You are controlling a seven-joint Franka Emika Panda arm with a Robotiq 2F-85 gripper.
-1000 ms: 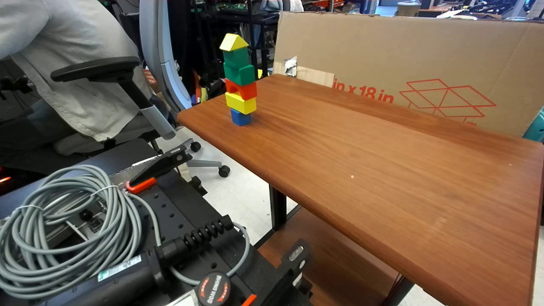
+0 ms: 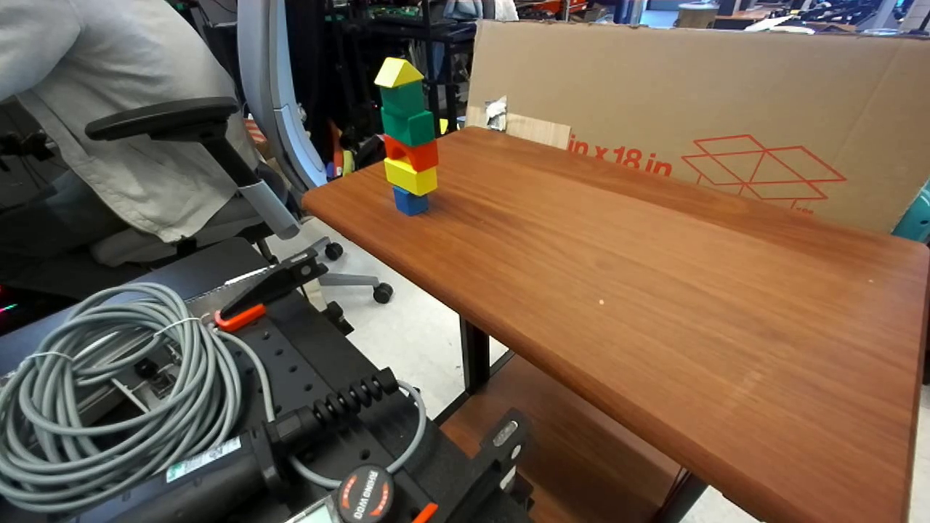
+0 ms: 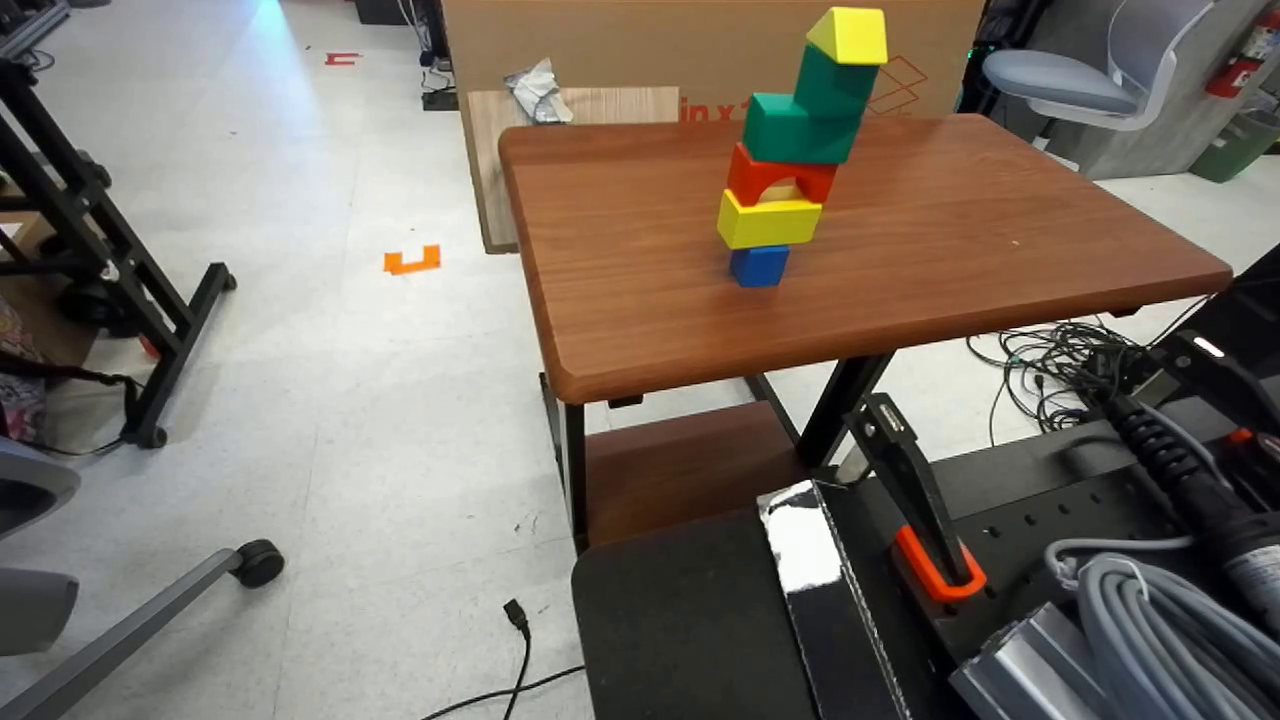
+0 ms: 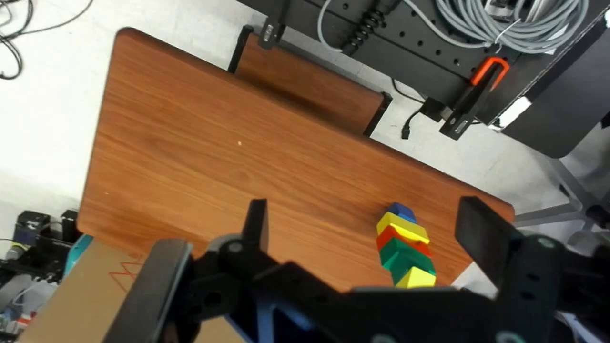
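Note:
A tower of coloured blocks stands on the wooden table. From the bottom up it has a blue block, a yellow block, a red arch, a lower green block, an upper green block and a yellow triangular block. The upper part leans off-centre from the blue base. Only the wrist view shows my gripper, open and high over the table, nothing between its fingers. There the tower shows towards the right finger, well below it.
A large cardboard sheet rises along the table's far side. Opposite it, a black cart carries coiled grey cable and orange-handled clamps. Most of the tabletop is bare. A seated person is near the tower's end.
The tower stands as before and the table is unchanged. No arm shows in exterior view 1 at either time.

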